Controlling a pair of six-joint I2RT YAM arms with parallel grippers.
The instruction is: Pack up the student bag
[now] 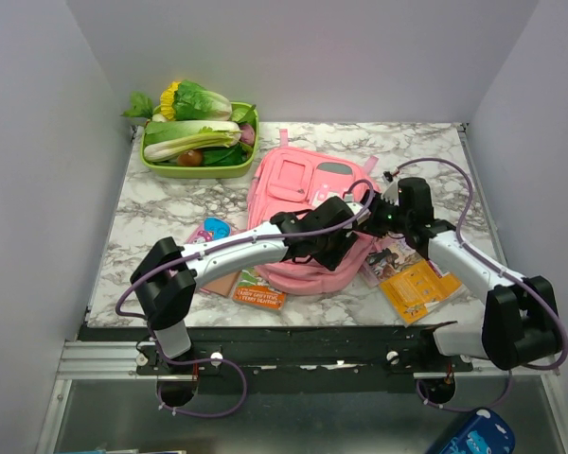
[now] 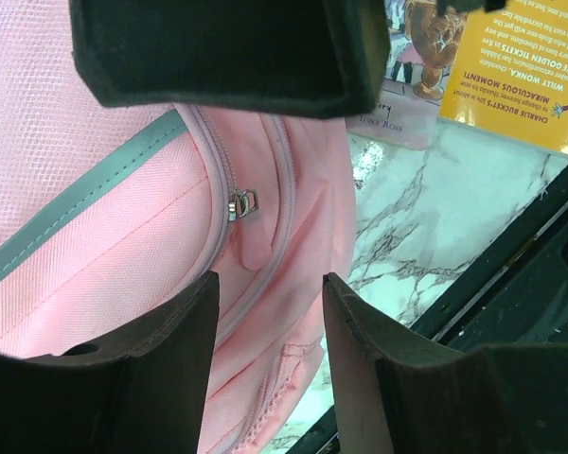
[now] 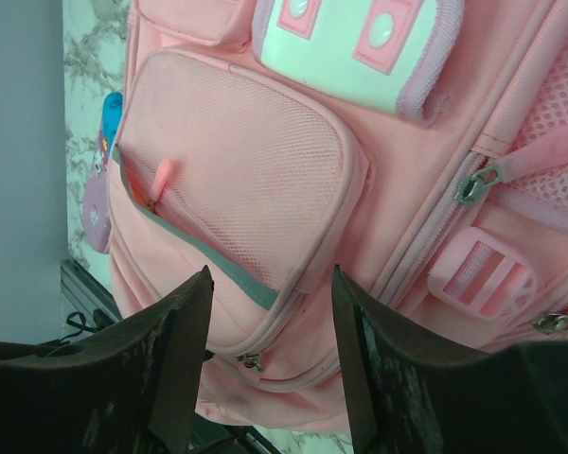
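A pink bag (image 1: 308, 284) lies flat in the middle of the table, most of its lower half under both arms. In the left wrist view, a zipper pull (image 2: 253, 241) hangs on the bag's edge, beyond the open left gripper, whose fingers have nothing between them. Part of the right arm (image 2: 227, 57) crosses the top of that view. My right gripper is part open over the bag's front pocket (image 3: 237, 161), its fingers empty. On that pocket, a pink pull tab (image 3: 161, 180) shows by the grey-green trim; another zipper pull (image 3: 251, 360) sits lower down.
Yellow-backed book (image 1: 418, 291) lies right of the bag; an orange-and-green book (image 1: 258, 291) and a brown notebook (image 1: 221, 283) lie at its lower left. A green basket (image 1: 197, 171) of vegetables stands at the back left. Bare marble (image 1: 156, 246) shows at left.
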